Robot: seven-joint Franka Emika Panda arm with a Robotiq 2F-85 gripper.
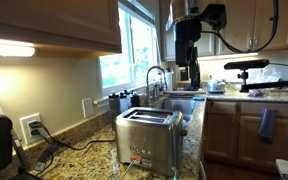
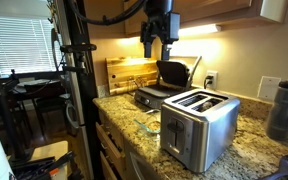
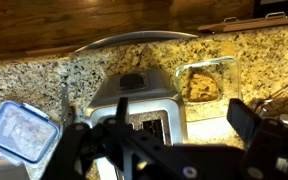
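Observation:
A silver toaster (image 1: 149, 138) stands upright on the granite counter. Its two top slots show in exterior view 2, where the toaster (image 2: 199, 132) is closest to the camera; what is inside them is hard to make out. High above it is my gripper (image 2: 157, 48), apart from everything below. Looking down in the wrist view, the fingers of my gripper are spread wide with nothing between them, and the toaster (image 3: 136, 84) lies beneath, partly covered by the gripper body.
A clear glass dish (image 3: 227, 72) and a blue-rimmed container (image 3: 21, 132) lie on the counter on opposite sides of the toaster. A dark bottle (image 2: 284, 108) stands behind it. Upper cabinets (image 1: 59, 22) overhang the counter.

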